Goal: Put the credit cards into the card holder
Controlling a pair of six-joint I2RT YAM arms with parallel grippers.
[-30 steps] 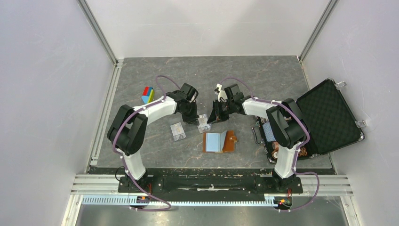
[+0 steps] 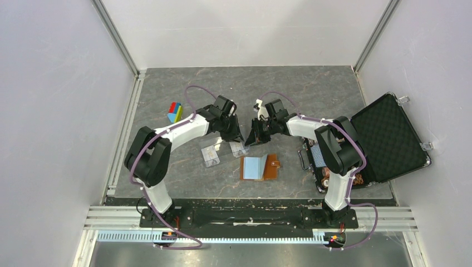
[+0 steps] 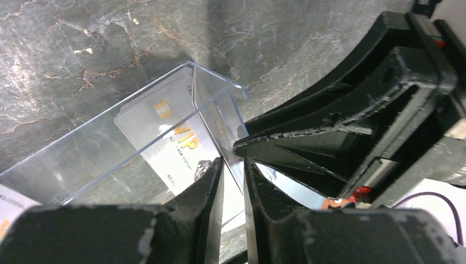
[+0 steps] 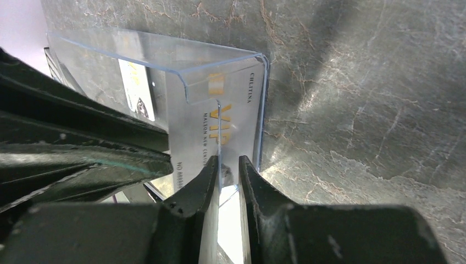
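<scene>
Printed VIP cards (image 3: 187,144) lie in or under a clear plastic case (image 3: 118,137), whose long thin sheet reaches left toward a second card (image 2: 210,156). My right gripper is shut on an edge of this plastic, by the cards. From the other side my left gripper stands slightly open, its fingertips beside the same plastic and cards; nothing is clearly held in it. The brown card holder (image 2: 271,167) lies open with light blue pages just in front of both grippers.
An open black case (image 2: 389,139) with several items stands at the right, partly under the right arm. Coloured blocks (image 2: 175,112) sit at the back left. The table's back middle is clear.
My left gripper has shifted right toward the right one. A clear sheet now shows stretched to the left, and the middle card has shifted slightly left. The right arm looks still.
</scene>
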